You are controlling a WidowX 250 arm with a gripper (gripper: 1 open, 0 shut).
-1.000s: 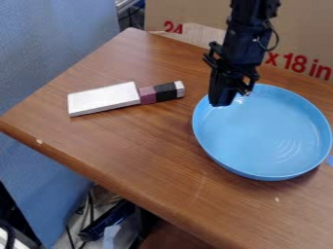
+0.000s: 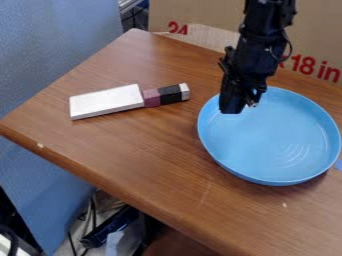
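A light blue plate [image 2: 274, 145] lies on the wooden table at the right. My black gripper [image 2: 234, 98] hangs over the plate's upper left part, pointing down; whether its fingers are open or shut is hard to see. To the left of it a white rectangular object [image 2: 104, 101] lies on the table, with a short bar of pink, black and white segments [image 2: 164, 96] at its right end.
The wooden table [image 2: 147, 155] is bare in its front and back left parts. A cardboard box [image 2: 187, 18] stands behind it. Beyond the table's left edge are a blue-grey panel and cables on the floor.
My arm and gripper have shifted very slightly over the plate; the objects on the table have not moved.
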